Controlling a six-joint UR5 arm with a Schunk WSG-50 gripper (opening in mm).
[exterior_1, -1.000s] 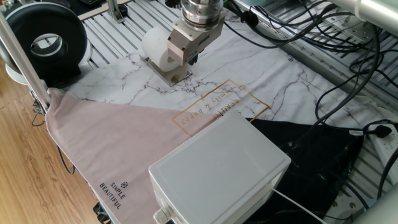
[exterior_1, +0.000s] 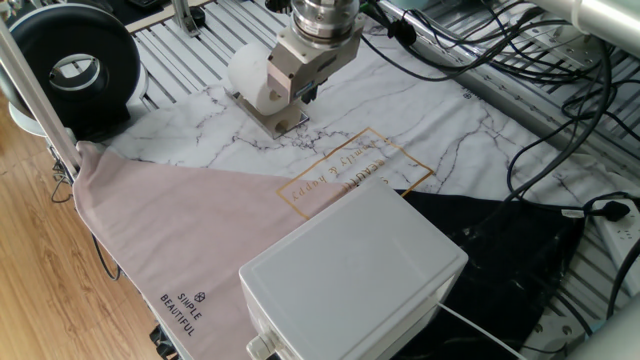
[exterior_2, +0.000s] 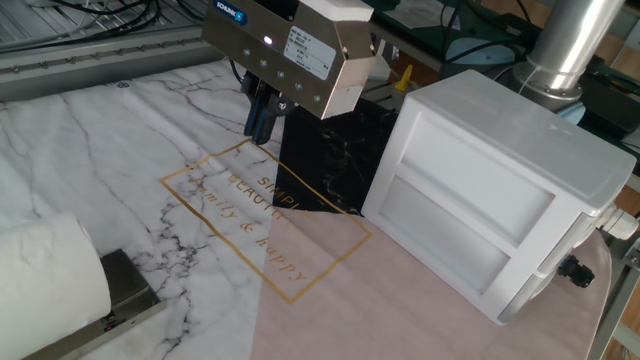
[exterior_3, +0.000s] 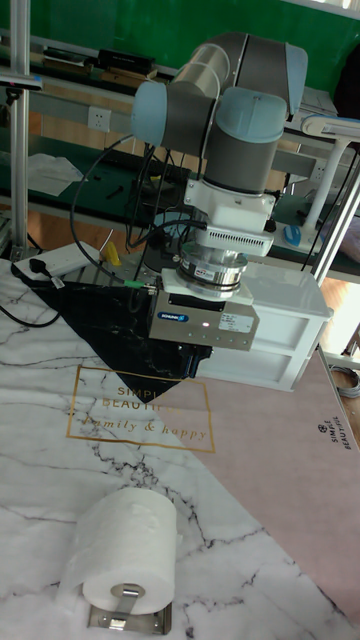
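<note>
My gripper (exterior_2: 262, 122) hangs above the patterned cloth, its dark fingers pointing down and close together. It looks shut, and nothing shows between the fingertips. In exterior view 3 the gripper (exterior_3: 194, 368) is in front of a white two-drawer box (exterior_3: 293, 341), apart from it. That box (exterior_2: 450, 200) stands on the cloth with both drawer fronts closed. A white paper roll (exterior_3: 122, 544) rests on a metal holder (exterior_3: 133, 621) at the near side of exterior view 3. In exterior view 1 my gripper body partly hides the roll (exterior_1: 248, 72), and the fingers are mostly hidden.
The cloth (exterior_1: 200, 200) has marble, pink and black areas with a gold-framed print; its middle is clear. Cables (exterior_1: 560, 160) run along the right edge in exterior view 1. A black round object (exterior_1: 70, 70) stands at the far left there.
My gripper and wrist have shifted very slightly in exterior view 1. The roll, the box and the cloth have stayed where they were.
</note>
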